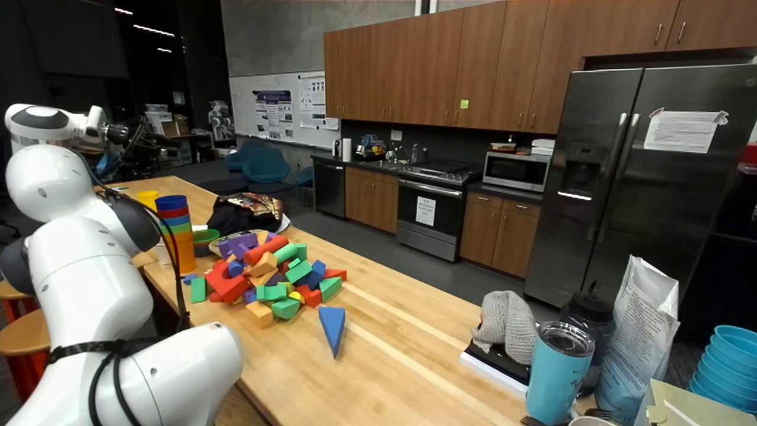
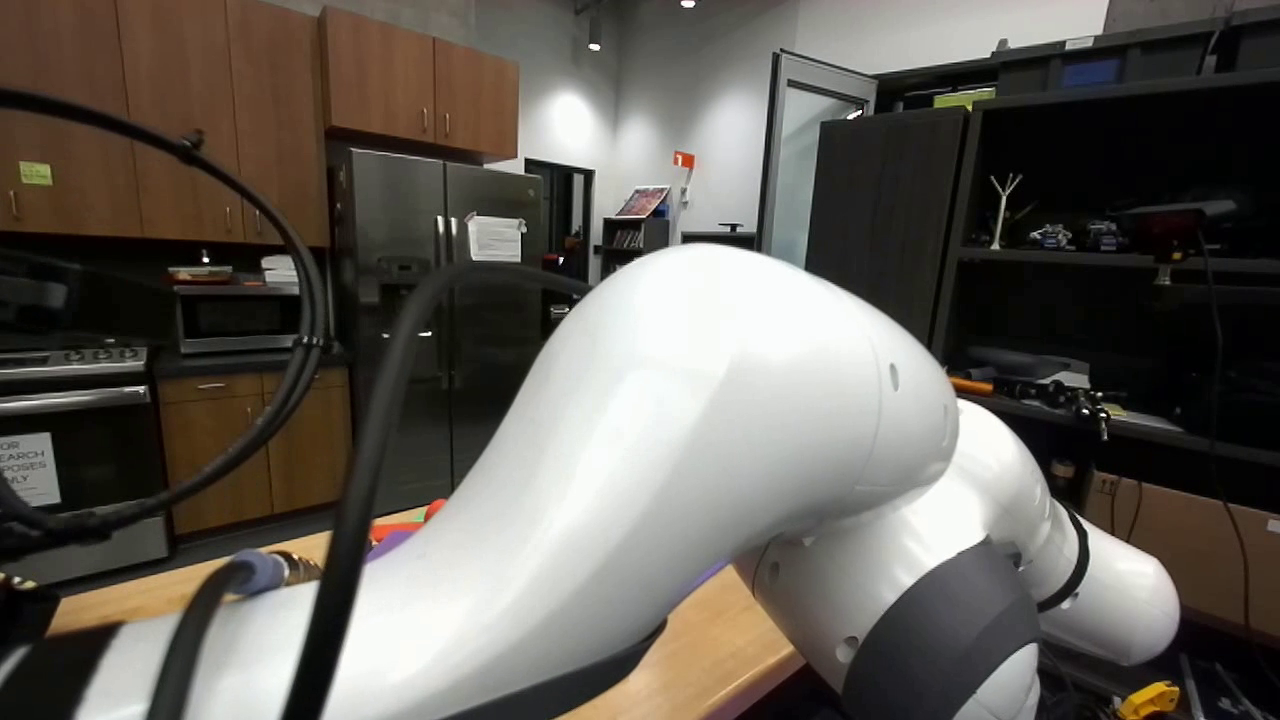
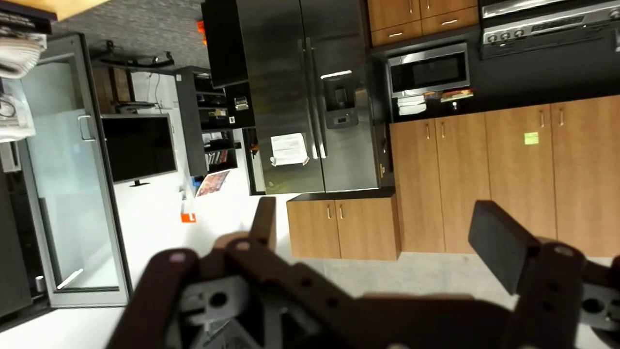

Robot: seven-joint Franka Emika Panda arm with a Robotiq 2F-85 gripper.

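Observation:
My gripper is open in the wrist view, its fingers (image 3: pixel 501 245) far apart and nothing between them. The camera looks sideways past it at the kitchen. In exterior view 1 the dark gripper is small and hard to make out, raised at the upper left, well away from the blocks. A heap of colored foam blocks (image 1: pixel 267 276) lies on the wooden table (image 1: pixel 397 355). Apart from the heap, a blue triangular block (image 1: pixel 332 329) lies nearer the front. Exterior view 2 is mostly filled by my white arm (image 2: pixel 672 444), which hides most of the table.
Stacked colored cups (image 1: pixel 178 234) and a green bowl (image 1: pixel 206 237) stand left of the heap, with a dark bag (image 1: pixel 245 213) behind. At the right are a blue tumbler (image 1: pixel 559 373), a grey knitted item (image 1: pixel 505 323) and a white bag (image 1: pixel 639 333). The table's middle is clear.

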